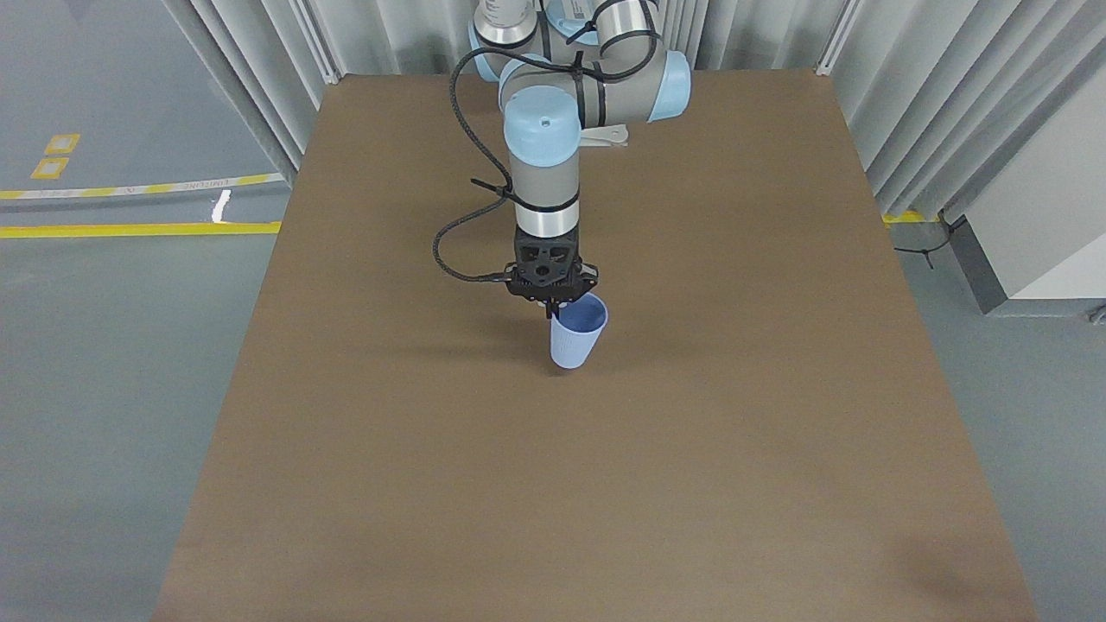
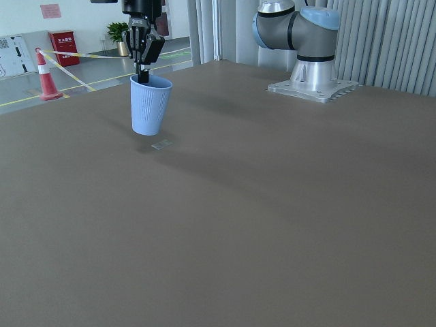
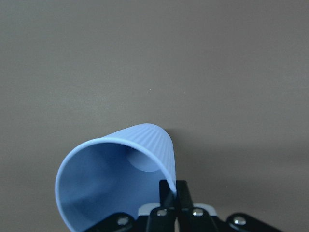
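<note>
A light blue ribbed cup [image 1: 572, 343] hangs under my gripper [image 1: 552, 309] near the middle of the brown table [image 1: 591, 477]. In the left view the cup [image 2: 150, 109] stands upright or nearly so, just above or on the tabletop. In the wrist view my gripper is shut on the rim of the cup [image 3: 111, 183], with one finger inside and one outside.
My own arm's base [image 2: 312, 87] is at the back of the table. The rest of the tabletop is clear but for a small pale flat object near the cup. Curtains and a white block [image 1: 1037, 207] lie beyond the table edges.
</note>
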